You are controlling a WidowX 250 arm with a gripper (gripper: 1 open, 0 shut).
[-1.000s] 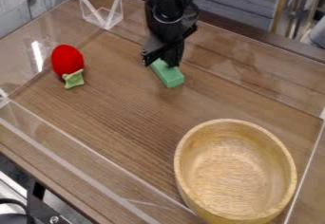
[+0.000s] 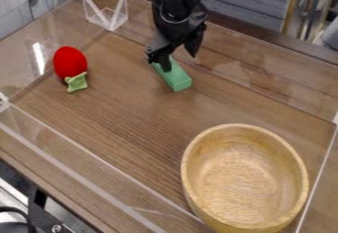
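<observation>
My black gripper [image 2: 173,53] hangs from the top centre over a green block [image 2: 175,77], its fingers spread apart around the block's upper end. Whether they touch the block is hard to tell. The block lies on the wooden table [image 2: 132,138].
A red object [image 2: 70,62] with a small green piece lies at the left. A large round wooden bowl [image 2: 244,178] sits at the lower right. A clear plastic item [image 2: 106,12] is at the back left. The middle of the table is bare.
The gripper's fingers have spread wider apart over the last second, above the green block. The block looks nearly where it was.
</observation>
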